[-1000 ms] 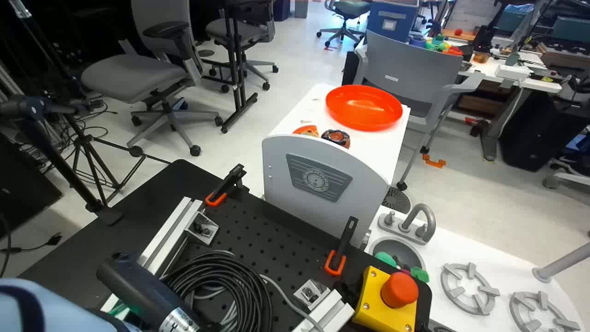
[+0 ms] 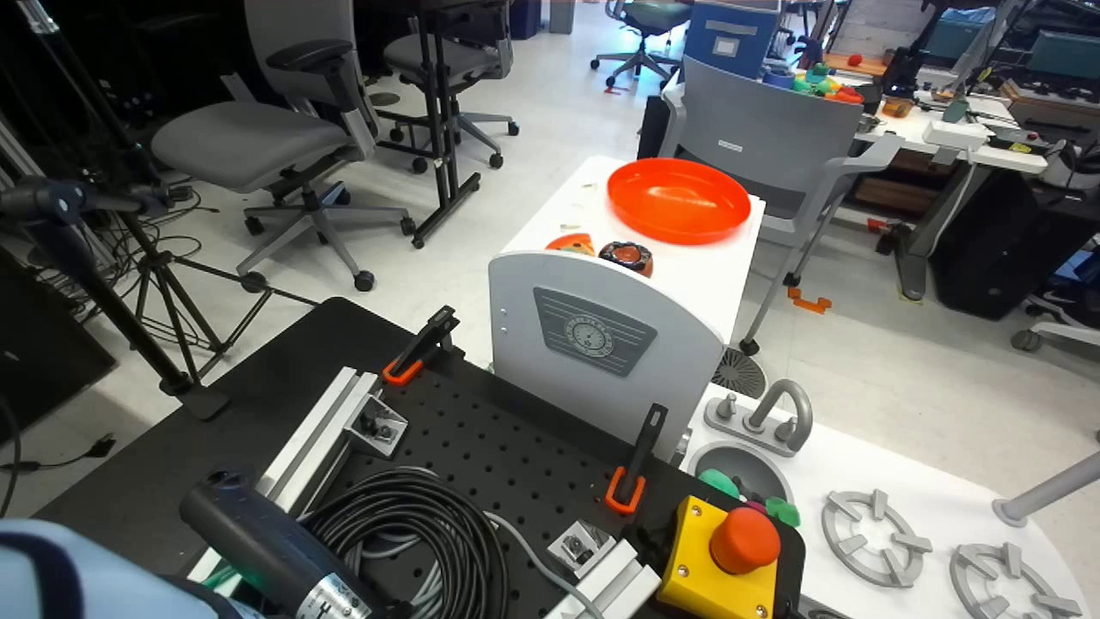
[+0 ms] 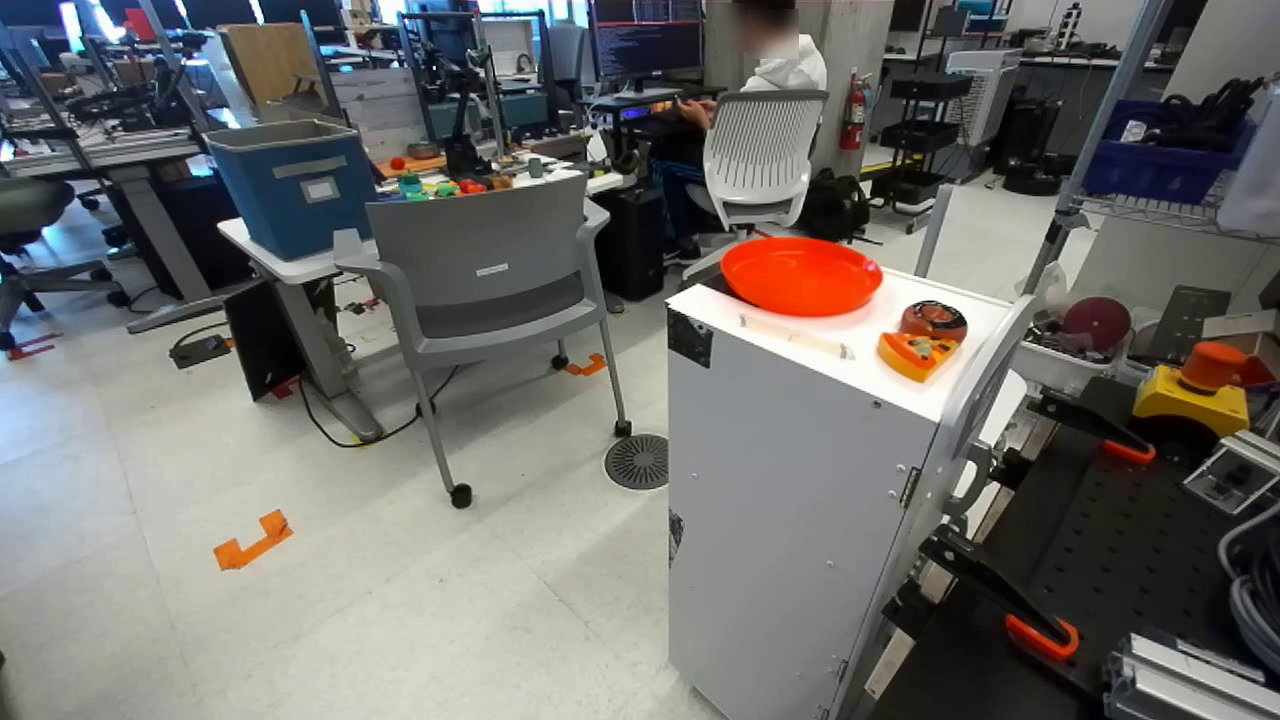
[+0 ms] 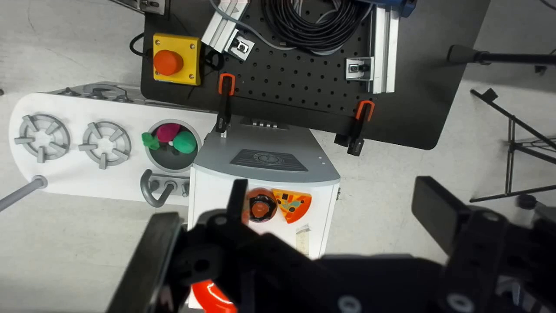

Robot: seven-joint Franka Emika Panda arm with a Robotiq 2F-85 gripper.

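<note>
In the wrist view my gripper stands open, its two dark fingers wide apart, high above the scene. Between and below them, a toy pizza slice lies on the white cabinet top beside a round orange-brown toy. One finger's tip partly covers the round toy's left edge. An orange-red plate rests on the same top, mostly hidden by the gripper in the wrist view. The sink of the white toy kitchen holds green and dark pink toy food. Neither outside view shows the gripper.
A curved grey back panel rises along the cabinet top's near edge. On the black table are clamps, coiled cable and a yellow emergency-stop box. A grey faucet stands by the sink. Stove burners lie beyond it.
</note>
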